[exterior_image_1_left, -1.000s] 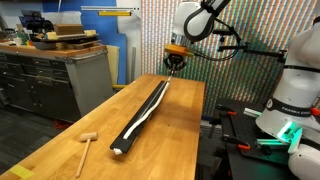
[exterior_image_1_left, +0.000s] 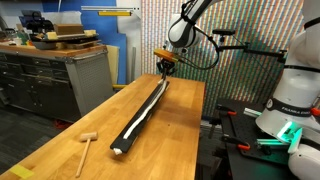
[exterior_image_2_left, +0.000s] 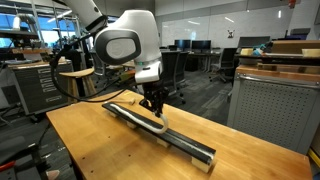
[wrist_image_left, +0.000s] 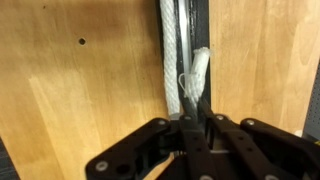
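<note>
A long black rail (exterior_image_1_left: 132, 129) lies on the wooden table, with a white rope (exterior_image_1_left: 148, 108) running along it. At the rail's far end in exterior view 1 is my gripper (exterior_image_1_left: 164, 78), small and dark. Exterior view 2 has the gripper (exterior_image_2_left: 157, 112) just above the rail (exterior_image_2_left: 190, 145), with the rope (exterior_image_2_left: 150, 124) bending up to it. In the wrist view, my gripper is shut on the rope near its frayed end (wrist_image_left: 200, 68). That end hangs over the rail's slot, while another length of rope (wrist_image_left: 170, 55) lies along the rail's left side.
A small wooden mallet (exterior_image_1_left: 88, 137) rests on the near left of the table. Bare tabletop (exterior_image_1_left: 185, 115) stretches along the rail's right side. A workbench (exterior_image_1_left: 40, 85) stands behind the table, and a second robot arm (exterior_image_1_left: 293, 90) is at the right.
My gripper has come left and lower, toward the rail, with the rope still in it. The rope, earlier slanting off to the right, now runs closer along the rail.
</note>
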